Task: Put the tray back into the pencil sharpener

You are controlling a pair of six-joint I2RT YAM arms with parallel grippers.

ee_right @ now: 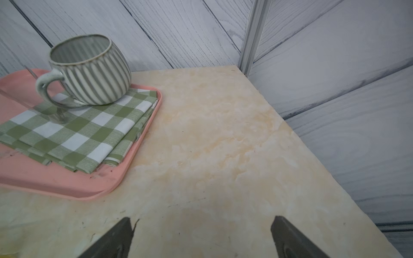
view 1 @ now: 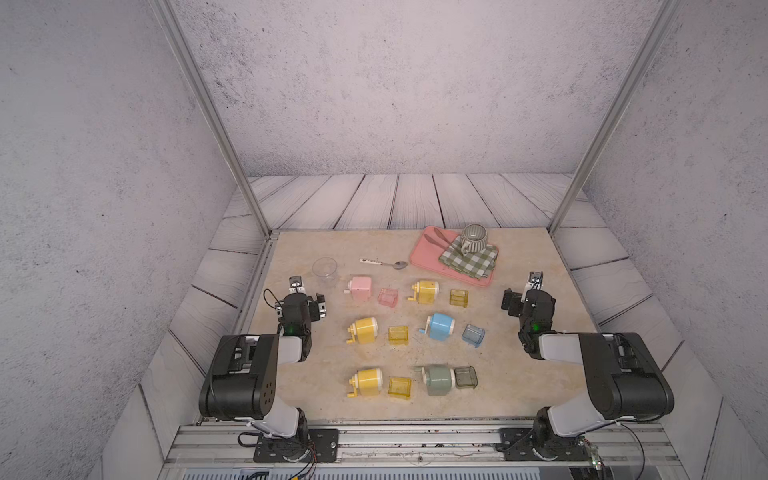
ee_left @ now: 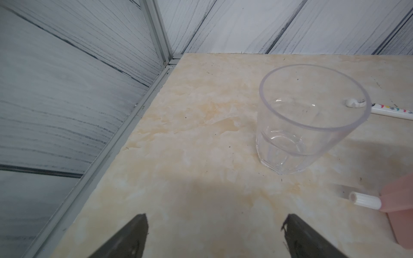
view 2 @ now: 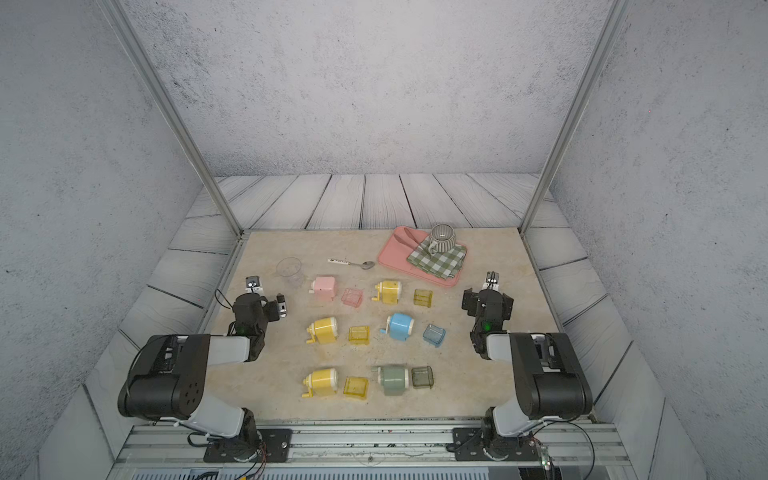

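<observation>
Several pencil sharpeners stand in rows on the table, each with a small see-through tray lying apart on its right. At the back are a pink sharpener (view 1: 361, 289) with a pink tray (view 1: 388, 297) and a yellow sharpener (view 1: 426, 293) with a yellow tray (view 1: 458, 298). The middle row has a yellow sharpener (view 1: 365, 330) and tray (view 1: 398, 335), then a blue sharpener (view 1: 439, 326) and tray (view 1: 473, 335). In front sit another yellow pair and a green sharpener (view 1: 437, 381) with its tray (view 1: 465, 377). My left gripper and right gripper are open and empty, at opposite sides.
A clear cup (ee_left: 301, 124) stands at the back left, with a spoon (view 1: 384, 263) to its right. The pink serving tray (ee_right: 103, 189) at the back right bears a checked cloth (ee_right: 90, 142) and a ribbed mug (ee_right: 92, 73). Bare table lies below both grippers.
</observation>
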